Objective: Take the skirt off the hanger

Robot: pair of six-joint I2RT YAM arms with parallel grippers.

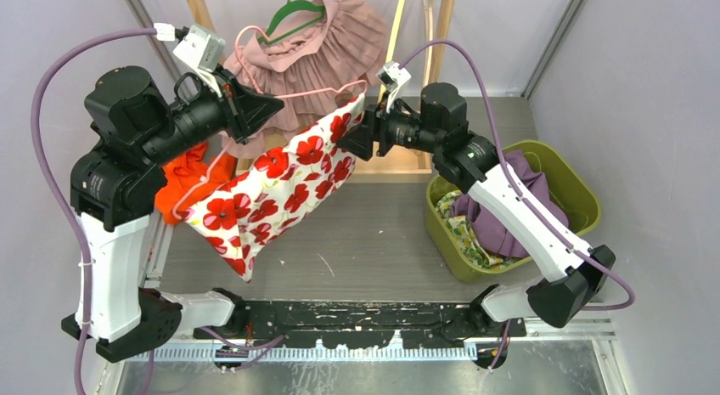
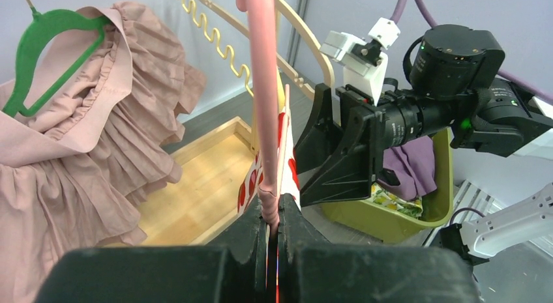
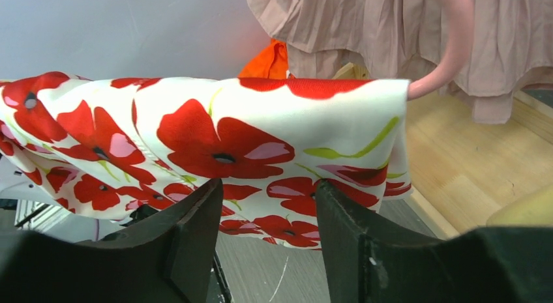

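A white skirt with red flowers (image 1: 299,178) hangs slantwise on a pink hanger (image 1: 318,92), its upper right corner still around the hanger's right end. My left gripper (image 1: 265,115) is shut on the hanger near its neck; in the left wrist view the pink hanger (image 2: 264,101) rises from between the fingertips. At the skirt's right end my right gripper (image 1: 361,144) stands part open. In the right wrist view the flowered fabric (image 3: 225,137) spans in front of the fingers (image 3: 209,202), with a gap between them; whether they touch the cloth I cannot tell.
Behind, a pink pleated skirt (image 1: 318,55) hangs on a green hanger (image 1: 293,21) from a wooden rack (image 1: 395,161). Orange cloth (image 1: 191,183) lies at left. On the right stands a green bin (image 1: 586,200) holding purple and flowered cloth. The middle floor is clear.
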